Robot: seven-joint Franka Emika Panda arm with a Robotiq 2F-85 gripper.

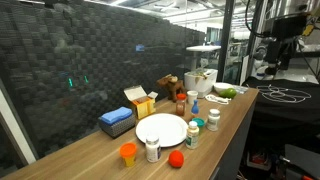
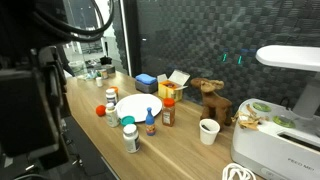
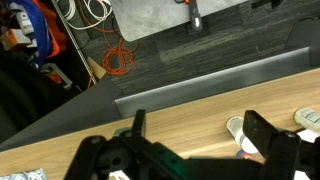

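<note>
My gripper is open, its two black fingers wide apart with nothing held between them. In the wrist view it hangs over the wooden table's edge, with white-topped bottles (image 3: 236, 126) by the right finger. The table (image 1: 96, 158) bears a white plate (image 1: 162, 129), an orange cup (image 1: 128, 153), a red round thing (image 1: 176, 159) and several small bottles. A blue bottle (image 2: 150, 123) and a red-brown jar (image 2: 168, 113) stand right of the plate in the second exterior view. Farther back are a blue box (image 1: 117, 121) and an open yellow box (image 1: 143, 105).
A brown toy animal (image 2: 215, 103) and a white mug (image 2: 209, 131) stand near a white appliance (image 2: 275, 135). Dark wall panels (image 1: 80, 75) line the table's back. Bare wood lies at the table's left end. Cables (image 3: 120, 58) lie on the floor side.
</note>
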